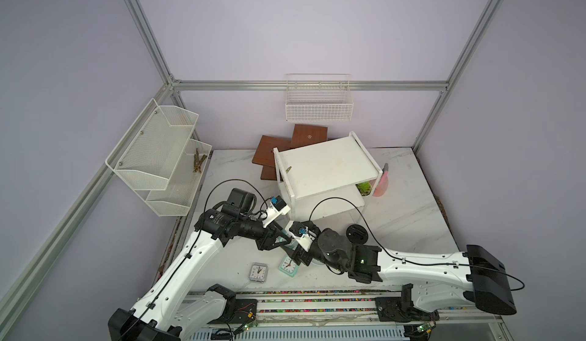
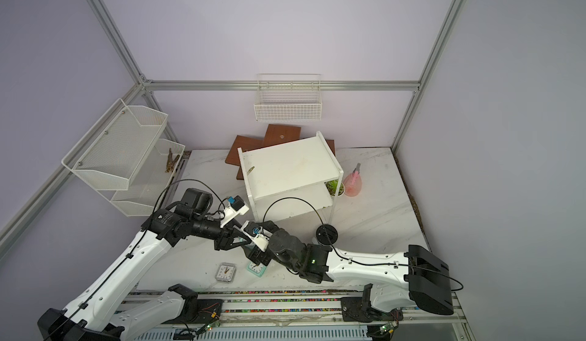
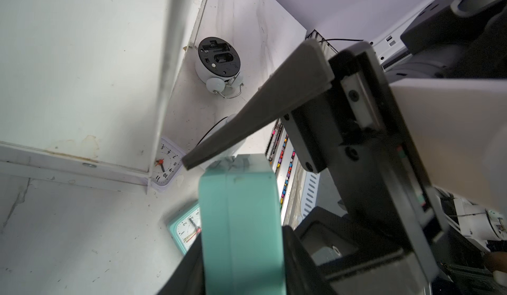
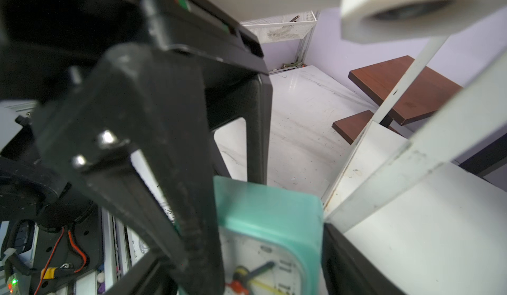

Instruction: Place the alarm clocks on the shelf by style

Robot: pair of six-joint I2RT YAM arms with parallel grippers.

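Between my two hands, in front of the shelf (image 1: pixel 329 164), hangs a teal square alarm clock (image 3: pixel 240 215). In the left wrist view, my left gripper has dark fingers close against both its sides. My right gripper (image 1: pixel 295 249) reaches around the same clock from the right; one grey finger (image 3: pixel 264 97) passes above it. Whether the right fingers press on it cannot be told. On the table lie a second teal clock (image 1: pixel 288 265) and a pale square clock (image 1: pixel 258 272), both face up. A round clock with a black base (image 3: pixel 219 57) stands upside down to the right.
A small plant (image 1: pixel 364 188) shows beneath the shelf top, with a pink bottle (image 2: pixel 352 182) to its right. Brown wooden boards (image 1: pixel 271 152) stand behind. The shelf's white post (image 4: pixel 422 157) is close to the clock. Bare table (image 1: pixel 403 219) lies to the right.
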